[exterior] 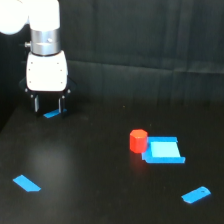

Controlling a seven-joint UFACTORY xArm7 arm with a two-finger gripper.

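Observation:
At the upper left hangs my gripper (48,104), pointing down from the white arm. Its two dark fingers stand apart and nothing shows between them. A red block (138,141) with a hexagonal outline is on the black table, right of the middle and well away from the gripper. Just right of the block lies a pale square edged in blue (164,150). The block's right side meets or overlaps the square's left edge; whether it rests on it, I cannot tell.
Blue strips lie flat on the table: one strip (27,184) at the front left, another (196,195) at the front right, and a third (55,113) under or behind the gripper. Between gripper and red block the table is clear. A dark curtain (140,50) closes off the back.

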